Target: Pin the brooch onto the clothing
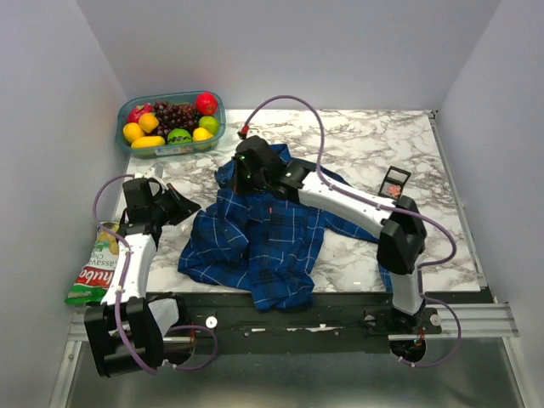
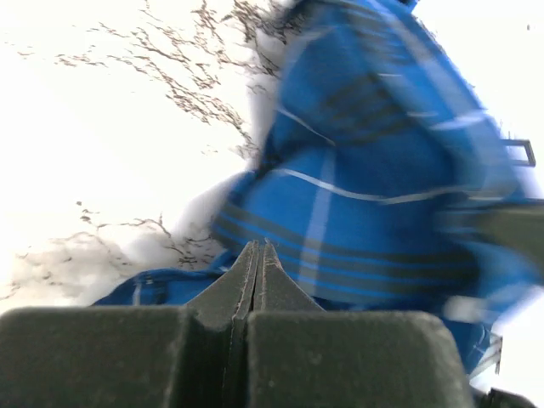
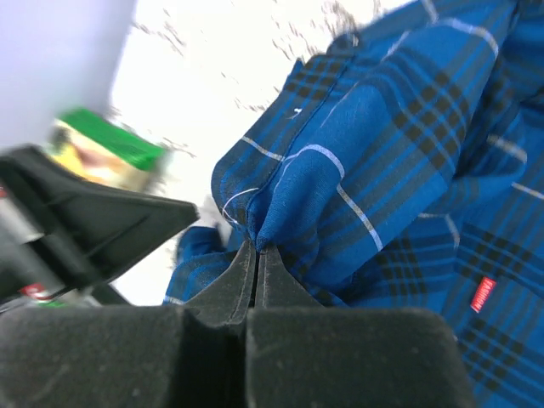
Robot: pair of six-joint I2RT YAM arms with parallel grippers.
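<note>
The clothing is a blue plaid cloth [image 1: 289, 246], crumpled across the middle of the table. My right gripper [image 1: 237, 189] is shut on a bunched fold of it; in the right wrist view the fabric [image 3: 340, 183] gathers up from between the closed fingertips. To its left, my left gripper [image 1: 198, 206] is shut, its tips meeting with no cloth visibly pinched between them. In the left wrist view, blurred cloth [image 2: 340, 187] rises just beyond those tips. A small dark open case [image 1: 393, 182] with reddish contents lies at the right; whether it holds the brooch I cannot tell.
A fruit basket [image 1: 183, 150] stands at the back left, and a green and red snack bag [image 1: 92, 270] leans by the left wall. My right arm [image 1: 348, 202] spans the cloth. Bare marble [image 1: 382, 136] lies open at the back right.
</note>
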